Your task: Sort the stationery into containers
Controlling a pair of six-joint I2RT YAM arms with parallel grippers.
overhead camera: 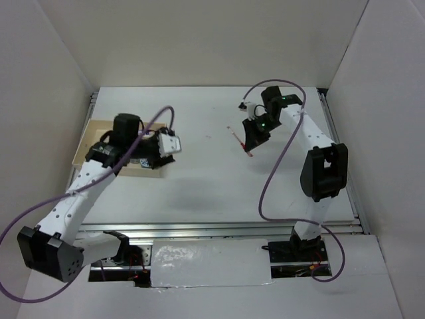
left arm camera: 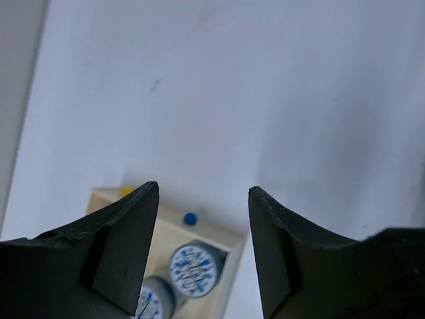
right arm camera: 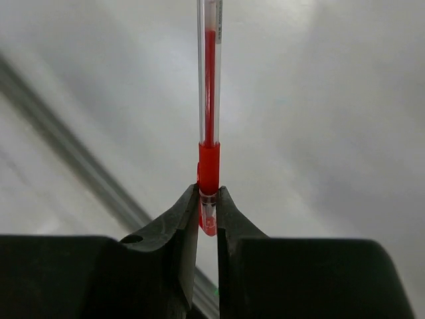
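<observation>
A clear pen with red refill and grip (right arm camera: 209, 166) is held near its lower end by my right gripper, shut on it, above the white table right of centre in the top view. My left gripper is open and empty, raised over the beige compartment box (overhead camera: 89, 136), which it partly hides in the top view. In the left wrist view, two round patterned tins (left arm camera: 196, 271) sit in the box's compartments.
The table's middle (overhead camera: 199, 186) is clear apart from small faint marks. Pale walls border the back and both sides. A metal rail (overhead camera: 212, 227) runs along the front edge.
</observation>
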